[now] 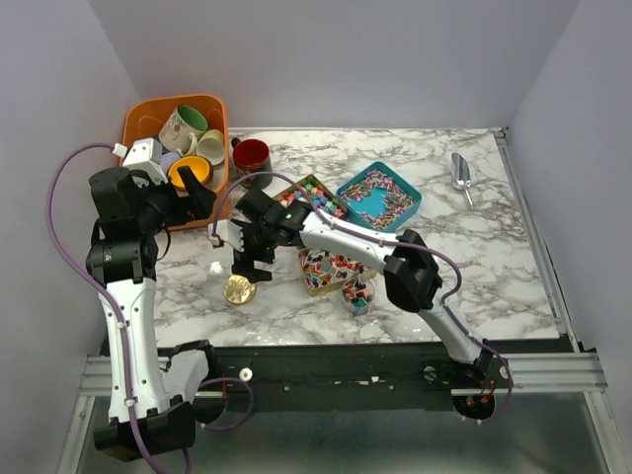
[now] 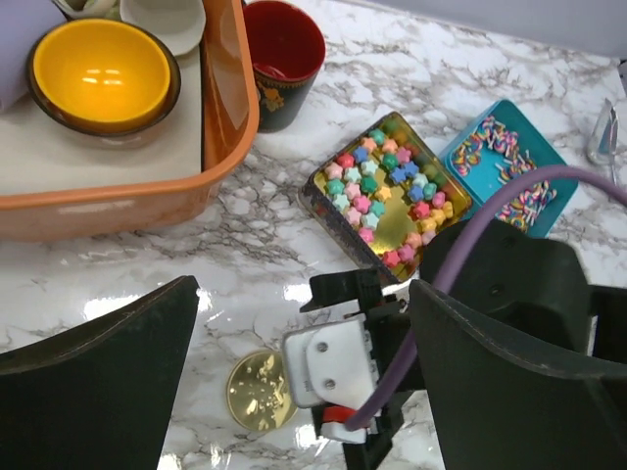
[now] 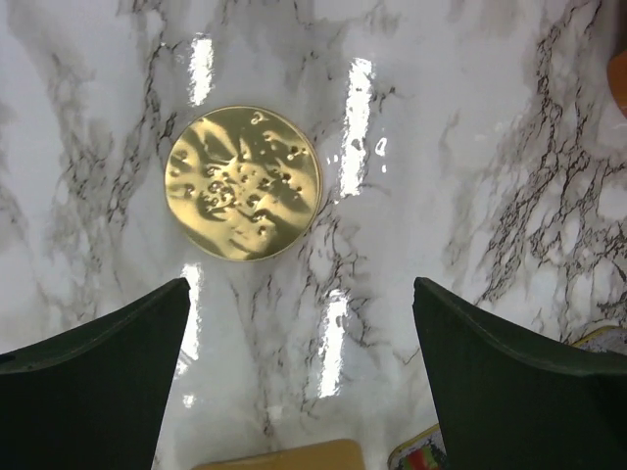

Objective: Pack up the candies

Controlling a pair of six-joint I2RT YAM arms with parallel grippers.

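A gold round lid (image 1: 239, 289) lies flat on the marble table, and the right wrist view shows its dimpled face (image 3: 243, 183). My right gripper (image 1: 249, 259) hangs close to it, open and empty, its fingers (image 3: 108, 382) apart on the far side of the lid. A small clear jar (image 1: 357, 296) with mixed candies stands in front of the gold tray of candies (image 1: 314, 289). Star candies fill a dark-edged box (image 2: 331, 217), partly behind my right arm in the top view. Coloured twisted candies lie in a blue tray (image 1: 348, 188). My left gripper (image 1: 200, 200), open and empty, is over the orange bin's side.
The orange bin (image 1: 219, 117) holds mugs and a yellow bowl (image 2: 103, 73). A red and black cup (image 1: 253, 158) stands beside it. A metal scoop (image 1: 461, 178) rests at the right, where the table is mostly bare.
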